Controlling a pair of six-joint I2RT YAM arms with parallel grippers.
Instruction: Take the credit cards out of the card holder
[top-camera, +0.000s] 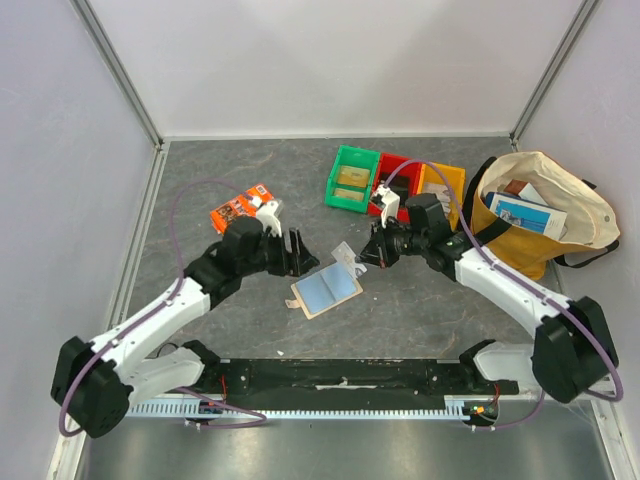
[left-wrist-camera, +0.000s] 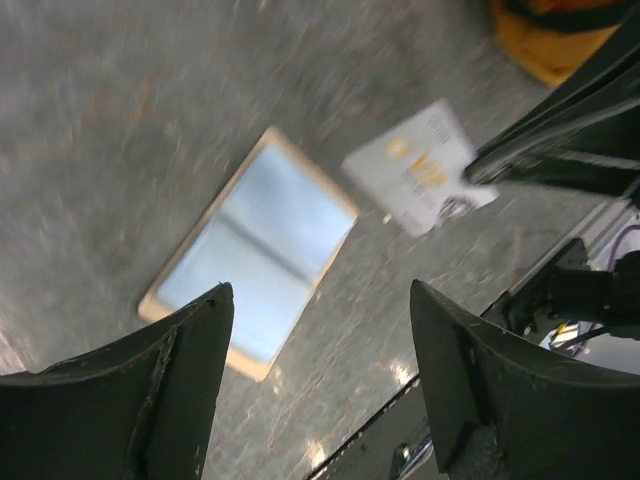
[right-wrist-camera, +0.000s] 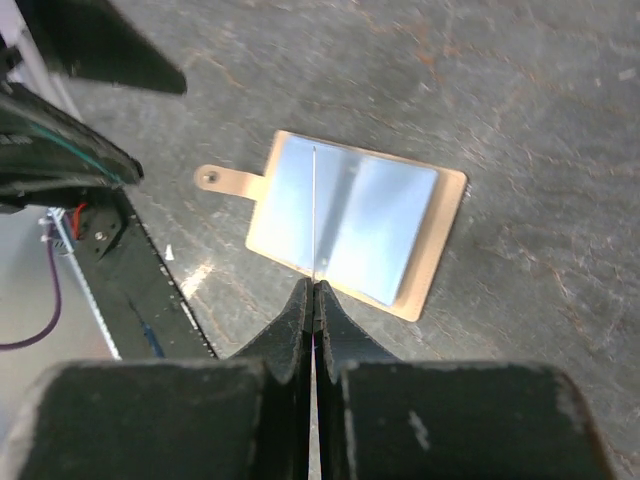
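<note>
The card holder (top-camera: 325, 289) lies open flat on the grey surface, showing pale blue inner panels and a tan border with a snap tab. A pale card-like piece (left-wrist-camera: 410, 170) with small gold marks is beside it, at the right gripper's fingertips in the left wrist view. My left gripper (top-camera: 300, 250) hangs above and left of the holder, open and empty. My right gripper (top-camera: 367, 258) is shut at the holder's upper right; in its own wrist view a thin pale sheet stands edge-on at its tips.
Green (top-camera: 353, 180), red (top-camera: 413, 168) and yellow bins stand behind. An orange flat package (top-camera: 230, 210) lies at back left. A canvas bag (top-camera: 540, 240) fills the right side. The front middle of the surface has the card holder on it.
</note>
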